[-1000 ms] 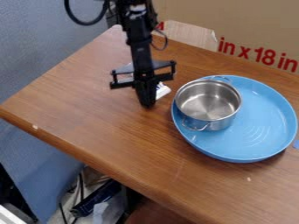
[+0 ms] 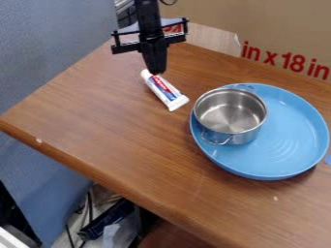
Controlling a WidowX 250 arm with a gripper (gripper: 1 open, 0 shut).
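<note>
The black gripper (image 2: 154,68) hangs near the top of the view, just above and behind the upper end of a white toothpaste tube (image 2: 165,91). The tube lies diagonally on the wooden table, left of the blue plate (image 2: 285,145). A steel pot (image 2: 230,114) sits on the left part of that plate. The gripper's fingertips are small and dark, and I cannot tell whether they are open or shut.
The wooden table (image 2: 91,121) has free room on the left and front. A cardboard sheet (image 2: 258,29) stands along the back. A blue wall and floor clutter lie beyond the left edge.
The gripper has moved up and back, away from beside the pot, uncovering the toothpaste tube. The pot and plate have not visibly moved.
</note>
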